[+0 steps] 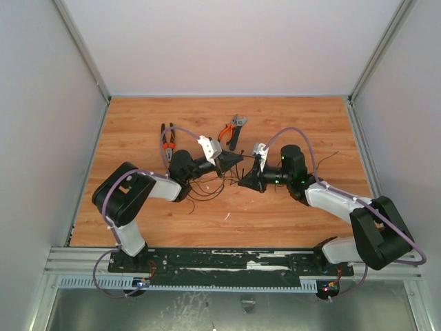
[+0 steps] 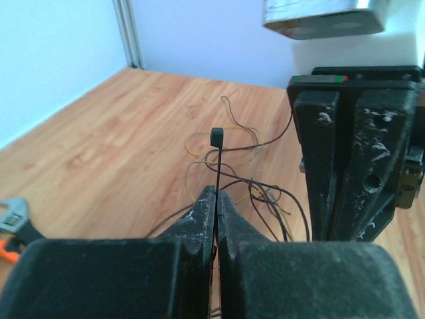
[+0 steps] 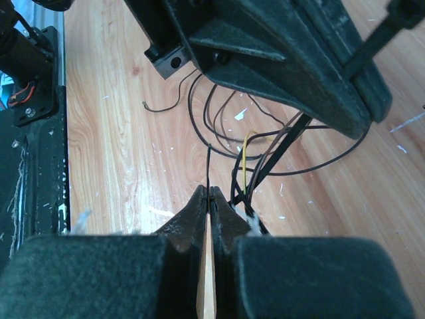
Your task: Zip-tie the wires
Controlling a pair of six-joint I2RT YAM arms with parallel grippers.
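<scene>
In the left wrist view, a black zip tie point(image 2: 217, 137) stands upright from my left gripper, which is shut on it with the square head above the fingertips. The right wrist view shows its strap point(image 3: 287, 147) slanting down from the left fingers to the bundle of black, brown and yellow wires point(image 3: 244, 163). My right gripper is shut beside that bundle, a thin black tip poking up from between its fingertips. It looks like the tie's tail. Whether the strap fully encircles the wires is hidden. Loose wires point(image 1: 207, 195) spread across the table's middle.
Orange-handled pliers point(image 1: 225, 132) and an adjustable wrench point(image 1: 237, 131) lie behind the grippers. Another red-and-black pliers point(image 1: 168, 141) rests at the left. The wooden table point(image 1: 207, 231) is clear in front.
</scene>
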